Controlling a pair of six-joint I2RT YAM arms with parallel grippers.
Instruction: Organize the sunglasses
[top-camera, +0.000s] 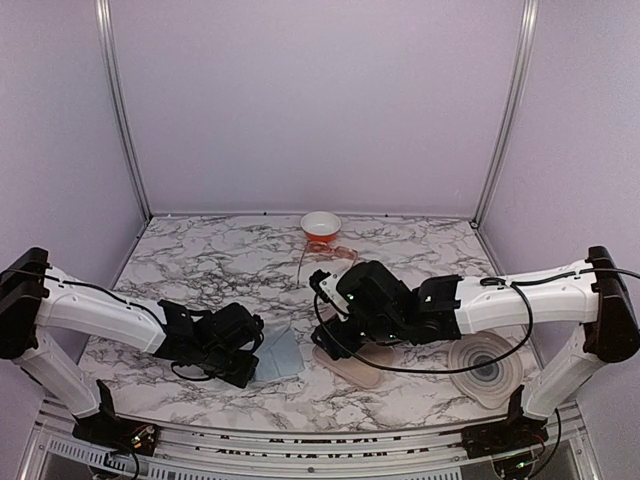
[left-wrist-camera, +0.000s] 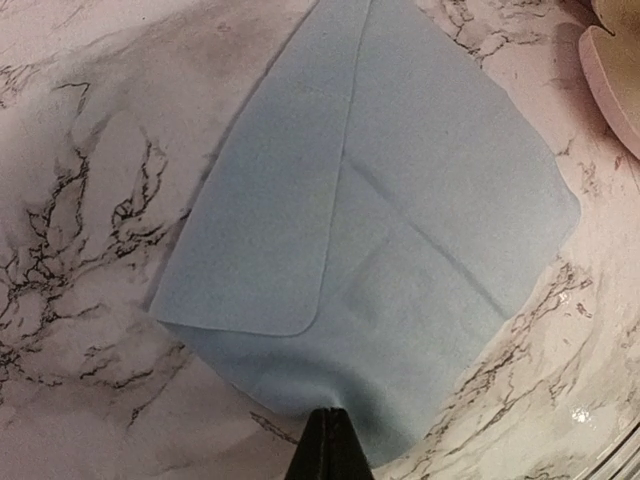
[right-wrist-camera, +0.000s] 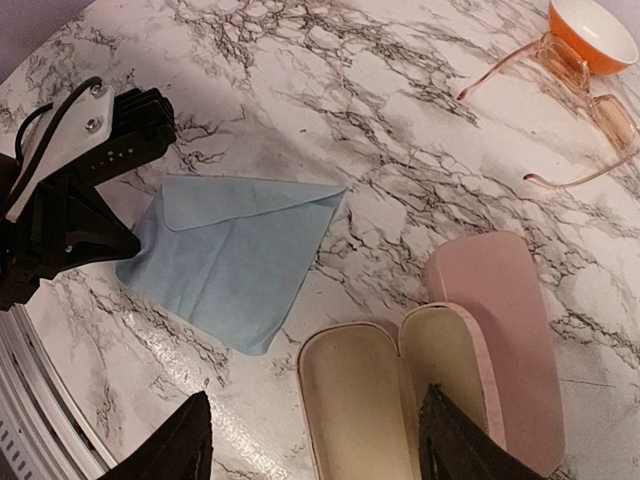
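Note:
Clear pink-framed sunglasses lie with temples open at the back of the table, touching or close to the orange bowl. A light blue cloth lies partly folded on the marble. At its near-left edge my left gripper is shut, with the cloth rippled at the fingertips; whether any is pinched does not show. Over the open pink case, lined in beige, hangs my right gripper, its fingers apart and nothing between them. In the top view the right arm covers part of the case.
The orange bowl, white inside, stands at the back. Round ringed lids or mats lie at the right front, partly under the right arm's cable. The left and back-right marble is clear.

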